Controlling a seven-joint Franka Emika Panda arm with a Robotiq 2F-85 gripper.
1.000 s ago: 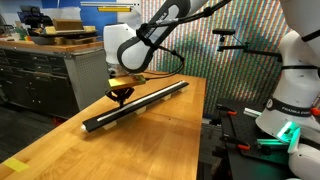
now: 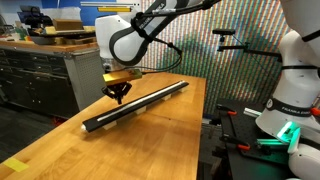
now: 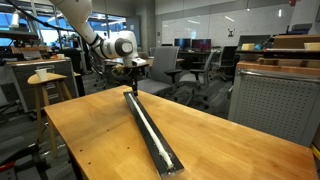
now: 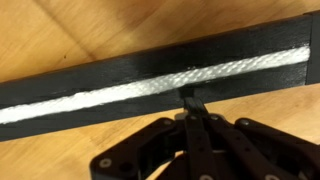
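A long black board (image 2: 102,123) lies flat on the wooden table, with a white textured strip (image 3: 150,128) running along its length. Up close in the wrist view, that strip (image 4: 160,84) has a woven, rope-like look and sits between two dark margins. My gripper points down over the board's dark margin, just beside the strip. Its fingers are together and nothing shows between them. From the side, the gripper (image 2: 119,101) hangs near the board's left end; whether the tips touch it cannot be told.
Bare wooden table (image 2: 150,150) lies on both sides of the board. A grey cabinet (image 2: 87,75) stands behind the table. A stool (image 3: 50,93) and office chairs (image 3: 202,68) are beyond the table's edges.
Over the last second the arm has shifted slightly left and up in exterior view 1. The board and its strip have not visibly moved.
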